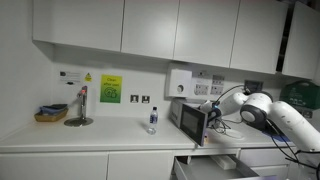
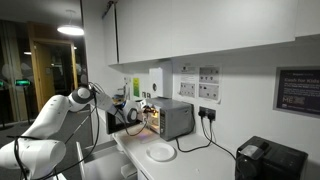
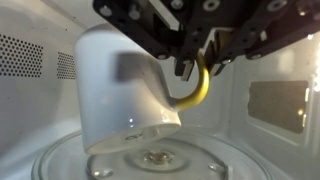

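A white mug (image 3: 115, 92) with a yellow handle (image 3: 195, 95) fills the left middle of the wrist view. My gripper is shut on the handle near its top. The mug is tilted, hanging inside the microwave cavity over the round glass turntable (image 3: 60, 155); whether its bottom edge touches the glass I cannot tell. In exterior view 2 the microwave (image 2: 176, 117) stands on the counter with my arm reaching into its front. Exterior view 1 shows the dark open microwave door (image 1: 193, 124), which hides the gripper and mug.
Perforated cavity wall (image 3: 20, 57) lies close on the left, another wall on the right. A water bottle (image 1: 153, 121) stands on the counter left of the microwave. Below, a drawer (image 1: 215, 168) is pulled open. A black toaster (image 2: 270, 160) sits nearer on the counter.
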